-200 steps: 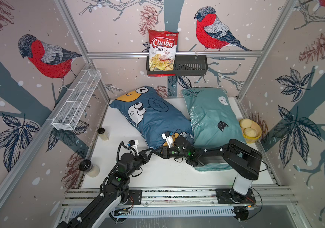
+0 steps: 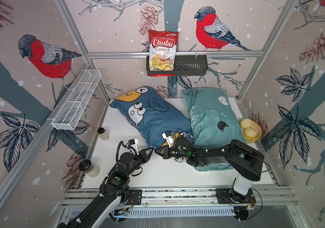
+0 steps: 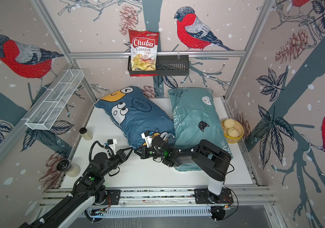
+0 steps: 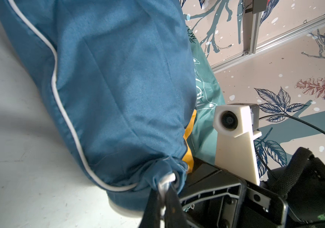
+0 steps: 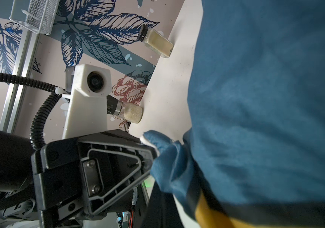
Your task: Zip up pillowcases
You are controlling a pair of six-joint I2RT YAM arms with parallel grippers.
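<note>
A blue pillowcase (image 2: 162, 121) with cartoon faces lies diagonally at the middle. Its front corner, bunched cloth with white piping (image 4: 166, 178), sits between my grippers. My left gripper (image 2: 150, 149) is shut at that corner; in the left wrist view a thin white strip runs to its fingers, though what is pinched is unclear. My right gripper (image 2: 159, 152) meets the same corner from the right, shut, the cloth bunched beside it in the right wrist view; its fingertips are hard to see. A teal pillowcase (image 2: 210, 117) lies to the right, partly behind my right arm.
Two jars (image 2: 103, 134) (image 2: 90, 169) stand at the left edge. A yellow bowl (image 2: 251, 136) with round items is at the right. A wire basket (image 2: 75, 102) and a dark shelf (image 2: 189, 66) with a chips bag are on the walls. Table front centre is clear.
My right arm's elbow has shifted very slightly to the right. Otherwise nothing has visibly moved.
</note>
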